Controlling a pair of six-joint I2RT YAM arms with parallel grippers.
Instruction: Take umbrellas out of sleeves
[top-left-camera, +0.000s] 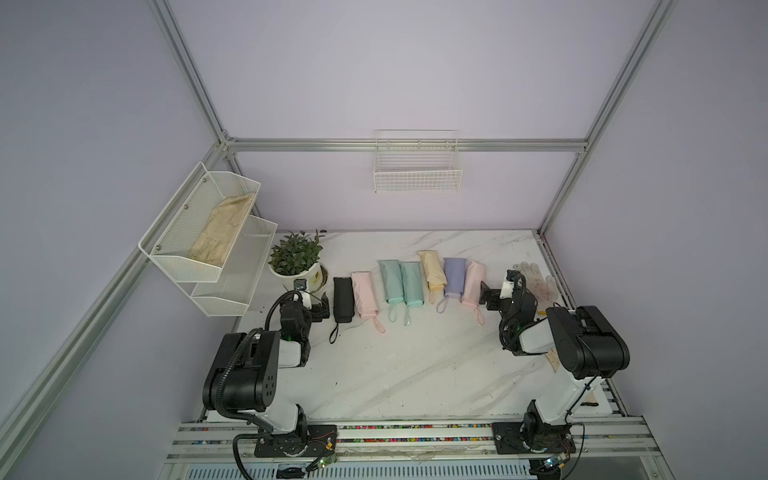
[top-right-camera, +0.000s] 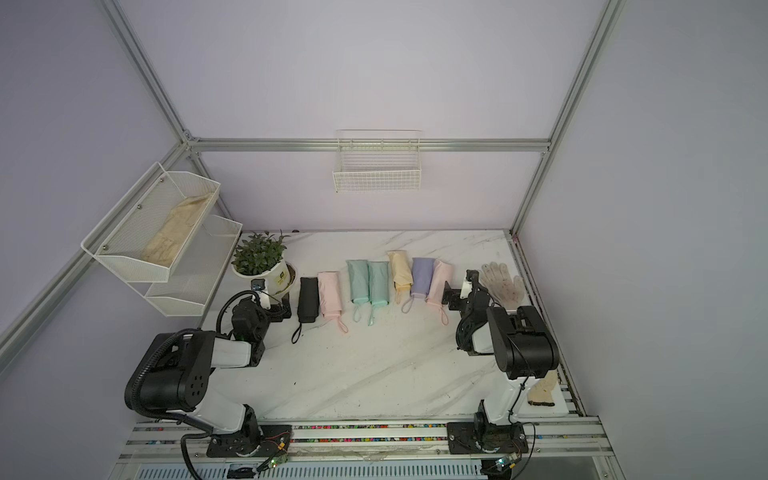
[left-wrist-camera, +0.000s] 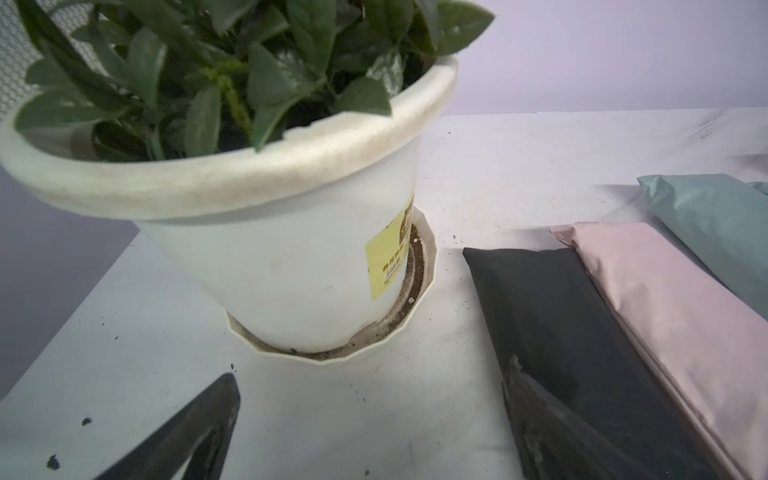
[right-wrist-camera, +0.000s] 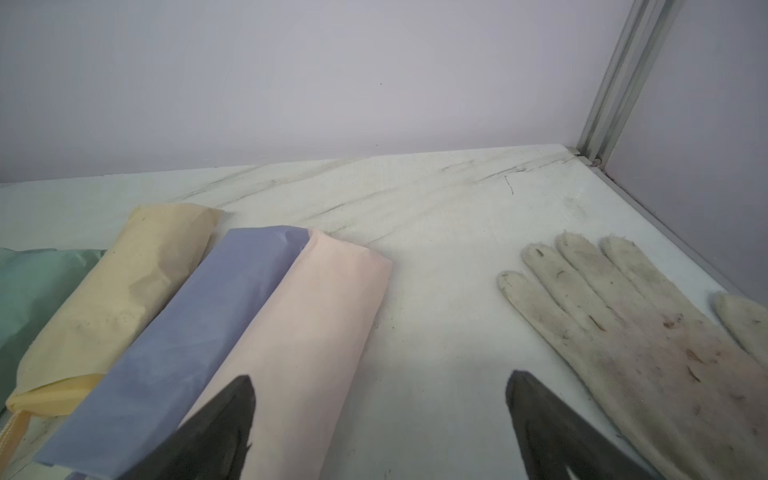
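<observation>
Several sleeved umbrellas lie in a row across the back half of the table, their wrist loops toward the front. From left to right they are black (top-left-camera: 343, 299), pink (top-left-camera: 365, 294), teal (top-left-camera: 391, 281), another teal (top-left-camera: 412, 283), yellow (top-left-camera: 433, 270), purple (top-left-camera: 453, 277) and a second pink (top-left-camera: 473, 283). My left gripper is open and empty, just left of the black umbrella (left-wrist-camera: 576, 344) and in front of the plant pot. On the right, my right gripper also stands open, its left finger overlapping the right-hand pink umbrella (right-wrist-camera: 320, 320) in view; contact cannot be told.
The potted plant (left-wrist-camera: 296, 256) stands by the left gripper on its saucer. A dirty glove (right-wrist-camera: 624, 328) lies at the right. White mesh shelves (top-left-camera: 216, 248) hang at left, a wire basket (top-left-camera: 417, 169) at the back. The table's front middle is clear.
</observation>
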